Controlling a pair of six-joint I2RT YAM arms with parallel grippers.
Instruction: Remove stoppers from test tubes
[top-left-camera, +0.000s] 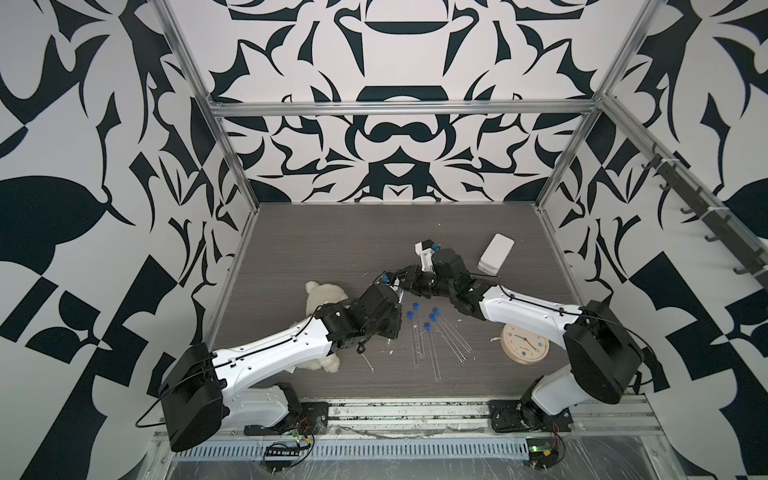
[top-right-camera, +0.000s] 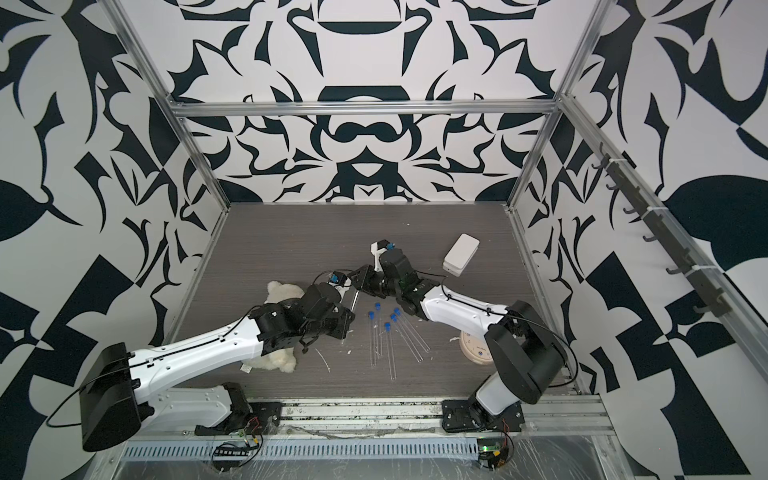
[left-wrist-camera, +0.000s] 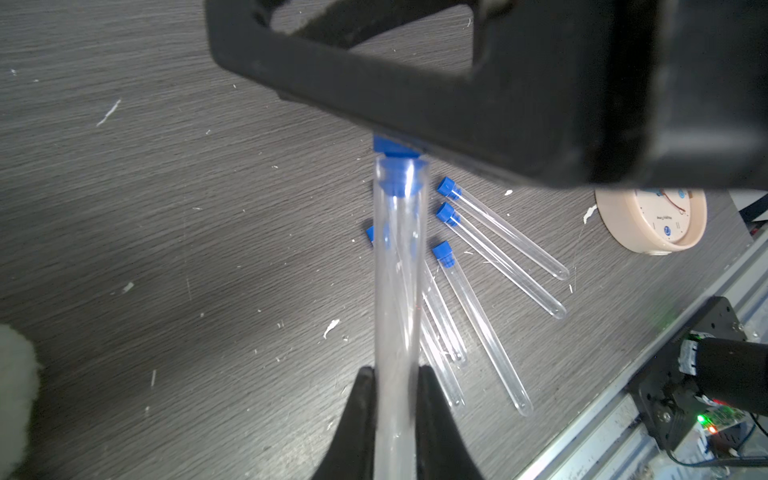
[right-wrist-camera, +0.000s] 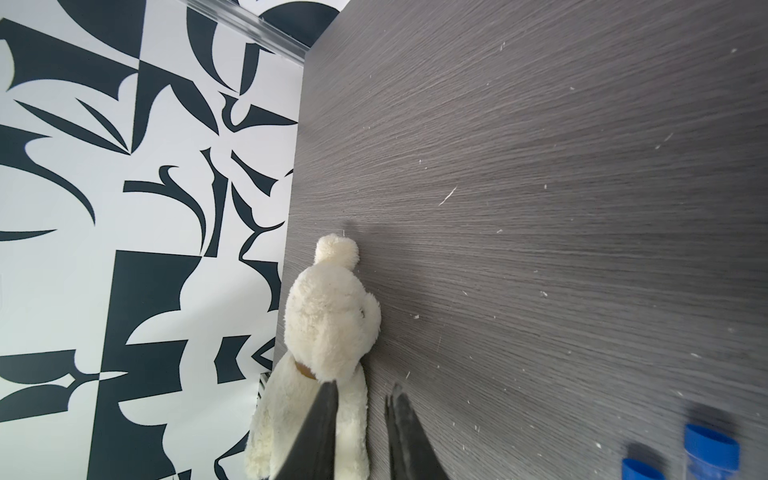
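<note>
In the left wrist view my left gripper is shut on a clear test tube, held upright in that view above the table. A blue stopper sits in its mouth; the top of its cap is hidden behind a black finger of my right gripper. In the right wrist view my right gripper shows a gap between its fingertips, with no stopper visible there. Several more tubes with blue stoppers lie on the table, one of them a stoppered tube right of the held one.
A cream teddy bear lies at the left of the table. At the right are a round clock and a white box. The back of the table is bare.
</note>
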